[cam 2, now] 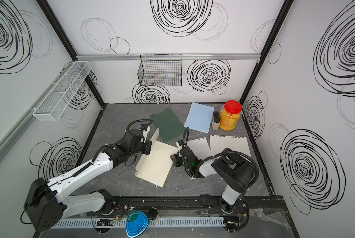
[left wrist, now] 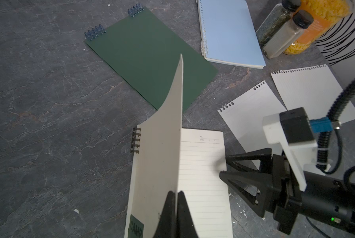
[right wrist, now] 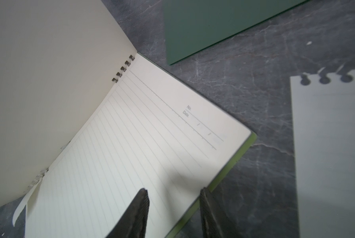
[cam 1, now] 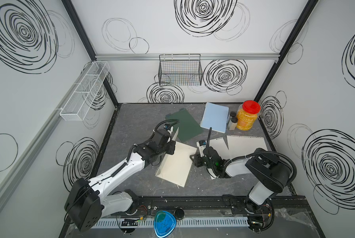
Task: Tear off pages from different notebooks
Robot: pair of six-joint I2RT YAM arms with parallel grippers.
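A ring-bound notebook lies on the table, its lined page point(right wrist: 145, 130) uncovered. Its stiff cream cover point(left wrist: 159, 158) stands raised at the binding, and my left gripper is shut on the cover's edge. At the opposite side is my right gripper, partly open, its fingers point(right wrist: 137, 210) point(right wrist: 213, 210) straddling the page's right edge; contact with the paper cannot be made out. A closed green notebook point(left wrist: 145, 55) and a blue notebook point(left wrist: 229, 31) lie behind. Two torn lined sheets, a nearer sheet point(left wrist: 252, 115) and a farther sheet point(left wrist: 314, 87), rest at the right.
Two spice bottles point(cam 1: 232, 122) and a red-lidded jar point(cam 1: 247, 117) stand in the back right corner. A wire basket point(cam 1: 180, 73) hangs on the back wall, a white rack point(cam 1: 82, 95) on the left. Bare table surface point(left wrist: 58, 150) lies left of the notebook.
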